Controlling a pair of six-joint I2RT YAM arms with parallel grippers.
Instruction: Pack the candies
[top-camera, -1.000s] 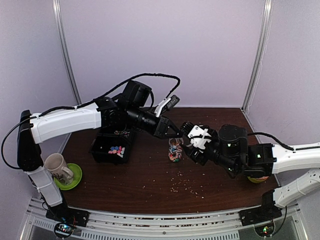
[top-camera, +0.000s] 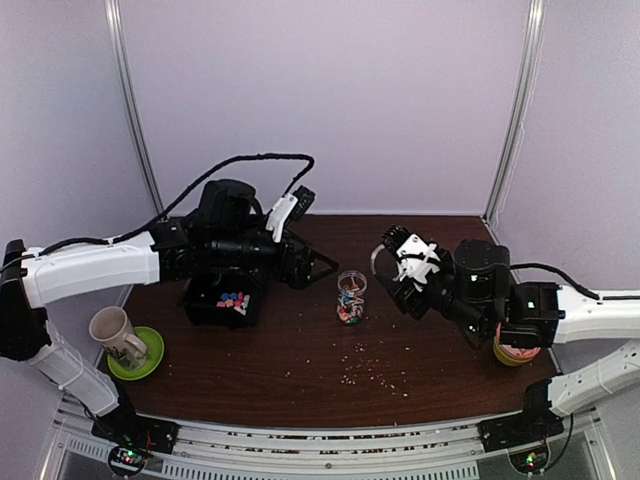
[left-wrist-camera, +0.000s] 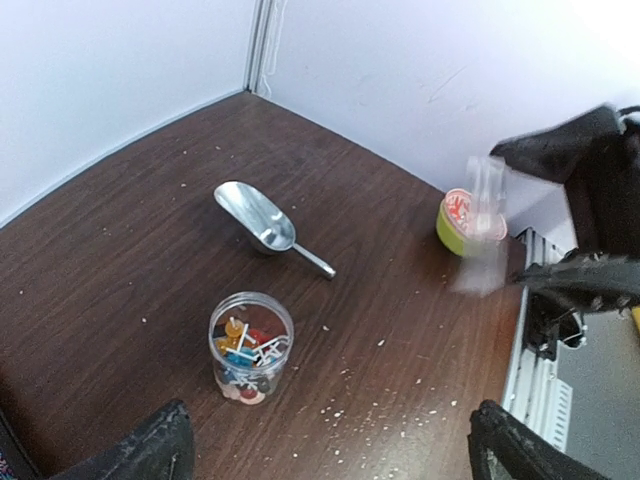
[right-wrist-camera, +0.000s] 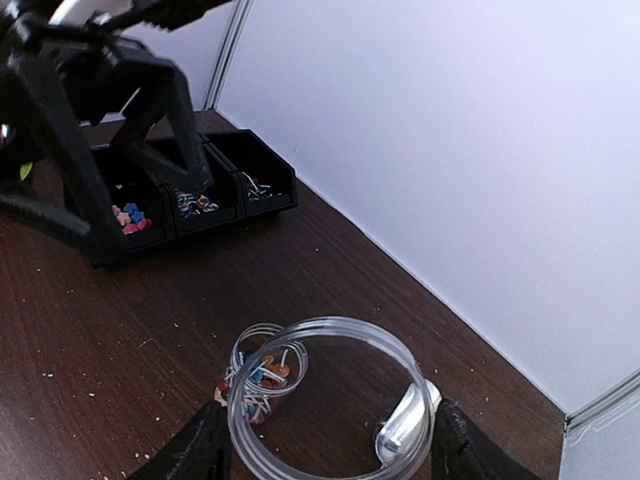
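Observation:
A clear jar (top-camera: 350, 305) stands upright mid-table, part filled with mixed candies and lollipops (left-wrist-camera: 245, 350); its mouth is uncovered. My right gripper is shut on a clear round lid (right-wrist-camera: 335, 326), gripping it by the rim in the air just right of the jar. That lid (left-wrist-camera: 485, 230) blurs in the left wrist view. Open and empty, my left gripper hangs above the table, left of the jar in the top view. A black divided box (right-wrist-camera: 185, 240) at the left holds colored candies (top-camera: 233, 302) and lollipops (right-wrist-camera: 195, 205).
A metal scoop (left-wrist-camera: 255, 215) lies behind the jar. The mug (top-camera: 113, 335) and green plate (top-camera: 152, 352) occupy the left edge; a small yellow-green bowl (left-wrist-camera: 452, 235) sits at the right. Pale crumbs dot the front of the table, otherwise clear.
My left gripper has opened, let go of the lid and moved left, away from the right gripper. The lid stays with the right gripper, which has hardly moved.

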